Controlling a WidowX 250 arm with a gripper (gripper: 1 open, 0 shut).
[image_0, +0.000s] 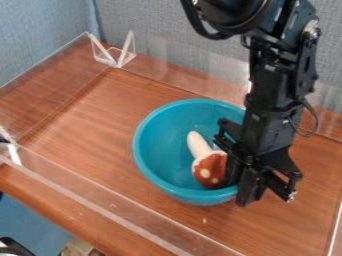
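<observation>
A cyan bowl (163, 155) sits on the wooden table, holding a toy mushroom (211, 168) with a white stem and a red, white-spotted cap at its right side. My black gripper (241, 180) reaches down from above over the bowl's right edge, beside the mushroom. It looks closed on the bowl's right rim, though the fingertips are partly hidden, so what is between them is unclear.
The wooden table (80, 120) is clear to the left of the bowl. A clear plastic bracket (112, 52) stands at the back left. Transparent barriers run along the back and front, with a grey wall behind.
</observation>
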